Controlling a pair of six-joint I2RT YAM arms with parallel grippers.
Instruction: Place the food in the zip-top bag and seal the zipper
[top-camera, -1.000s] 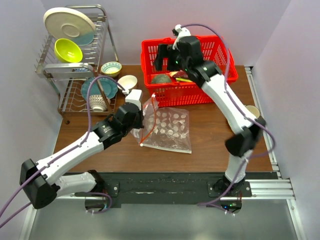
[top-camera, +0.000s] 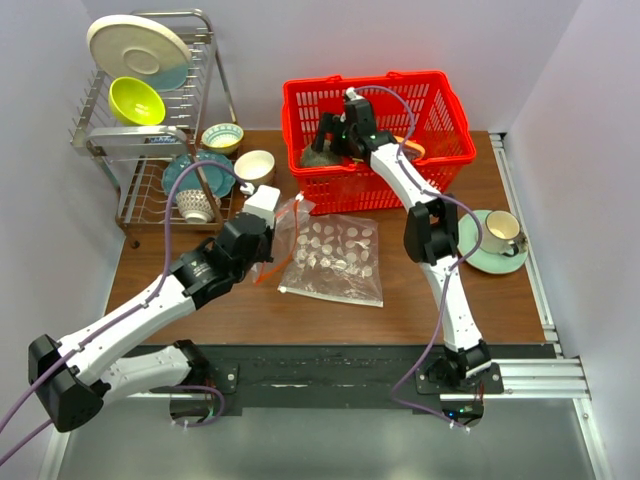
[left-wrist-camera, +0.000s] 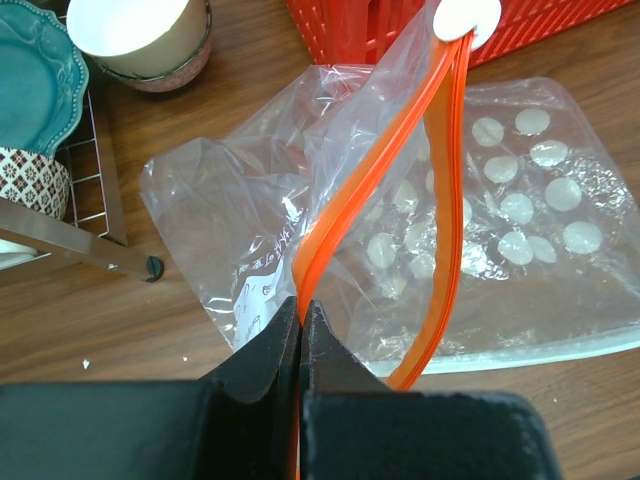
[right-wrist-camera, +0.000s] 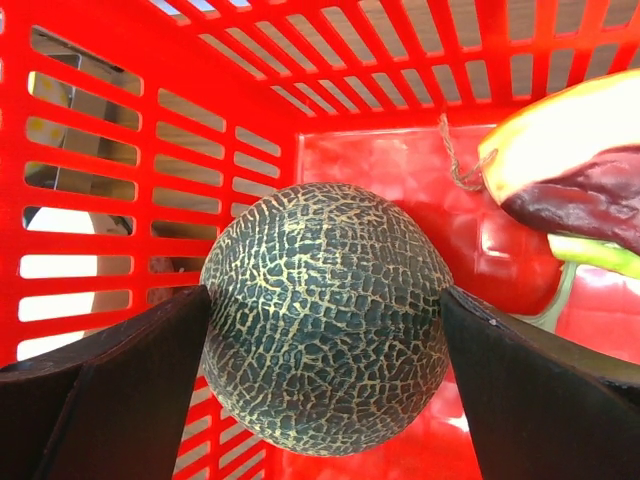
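Note:
On the table lies the clear zip top bag (top-camera: 340, 258), its mouth edged in orange zipper (left-wrist-camera: 440, 240) with a white slider (left-wrist-camera: 467, 18) at the far end. My left gripper is shut on the orange-rimmed bag edge, and the two orange strips stand apart beyond the fingertips, leaving the mouth open. Inside the red basket, a round dark green food piece with a netted, cracked-looking skin (right-wrist-camera: 328, 320) sits between the fingers of my right gripper. Those fingers are part open at its two sides; whether both touch it I cannot tell.
More food, a purple and cream eggplant-like piece (right-wrist-camera: 575, 150), lies in the red basket (top-camera: 400, 185), whose slatted wall is close to the right gripper. A dish rack (top-camera: 150, 130) stands left; a cup (top-camera: 500, 232) on a plate is at right. The front table is clear.
My right arm has swung left and reached down into the basket over the green round food. The left gripper has shifted slightly left and toward the front, with the orange bag edge following.

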